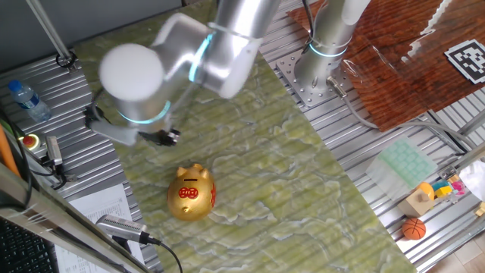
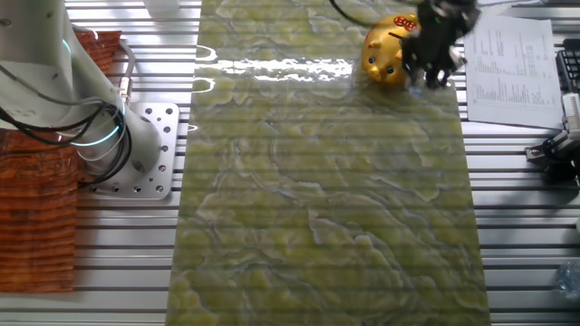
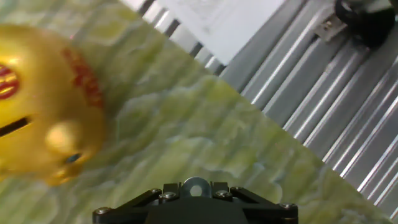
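Observation:
A golden piggy bank (image 1: pixel 191 194) with red markings and a dark slot on top stands on the green marbled mat (image 1: pixel 250 167). At the left of the wrist view the piggy bank (image 3: pixel 46 102) is partly cut off, its slot in sight. My gripper shows at the bottom of that view, shut on a small round metal disc (image 3: pixel 196 180) with a pale centre. In exterior view 1 the gripper (image 1: pixel 165 138) hangs above and behind the piggy bank, apart from it. Exterior view 2 shows the blurred gripper (image 2: pixel 437 45) overlapping the piggy bank's (image 2: pixel 384 65) right side.
A printed sheet (image 1: pixel 95 220) and a corded grey device (image 1: pixel 121 227) lie left of the mat. A water bottle (image 1: pixel 30 101) is farther back. On the right are a pale green box (image 1: pixel 402 163) and small toys. Much of the mat is clear.

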